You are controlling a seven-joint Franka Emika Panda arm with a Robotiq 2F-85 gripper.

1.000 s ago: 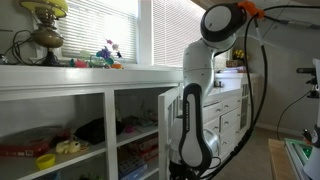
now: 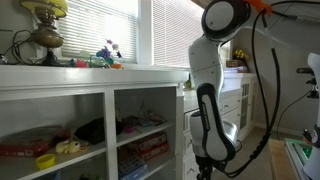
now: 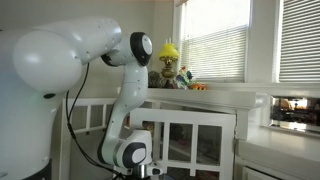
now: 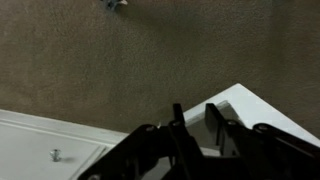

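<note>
Low at the right of exterior view 1, my gripper [image 2: 205, 170] points down in front of the white cabinet; its fingertips are too small to read there. In the wrist view the dark gripper has its two fingers apart. The corner of a white panel [image 4: 265, 108] lies close beside and beneath the fingers; whether they touch it cannot be told. A white framed door [image 3: 205, 121] stands behind the arm in exterior view 2, where the gripper itself is hard to make out at the lower edge.
Open shelves hold boxes [image 2: 152, 146], a yellow cup [image 2: 45, 161] and dark items. A lamp [image 2: 47, 36] and small ornaments stand on the white counter [image 2: 60, 77]. White drawers with a knob [image 4: 56, 155] border bare brown floor [image 4: 150, 65].
In exterior view 1 the arm and gripper have moved right. The white panel that stood over the shelf's right end has shifted right, uncovering more of the shelf.
</note>
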